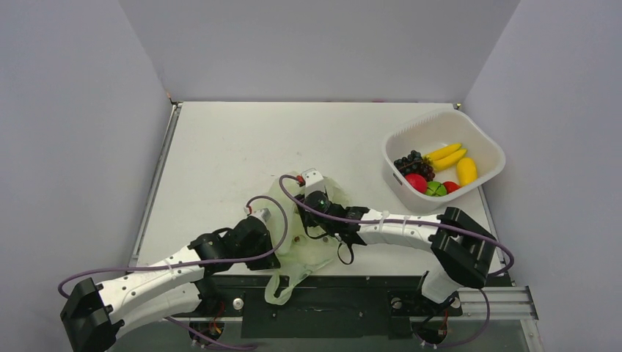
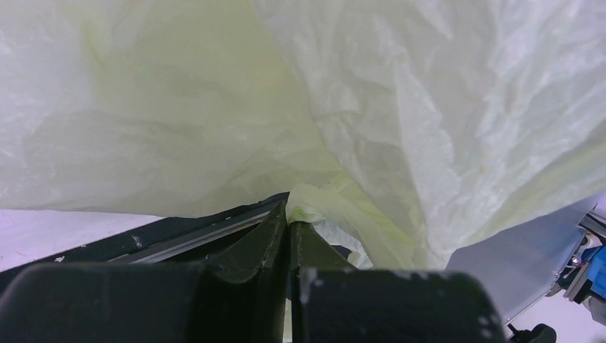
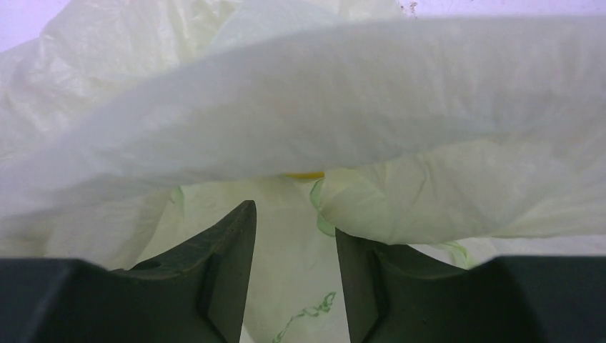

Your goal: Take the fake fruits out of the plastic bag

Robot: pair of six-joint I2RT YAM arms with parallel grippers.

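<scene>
A pale green plastic bag point(image 1: 290, 282) lies crumpled at the table's front middle under both arms. My left gripper point(image 1: 262, 260) is shut on a gathered fold of the bag point(image 2: 336, 204). My right gripper point(image 1: 308, 209) is down among the bag's folds; its fingertips stand apart in the right wrist view, with no held thing visible between them. A sliver of yellow fruit point(image 3: 304, 175) shows beyond the fingers, mostly hidden by plastic.
A white basket point(image 1: 403, 136) at the back right holds bananas, grapes, a yellow oval fruit, red fruits and a green one. The table's back and left point(image 1: 227, 139) are otherwise clear. Grey walls enclose the sides and back.
</scene>
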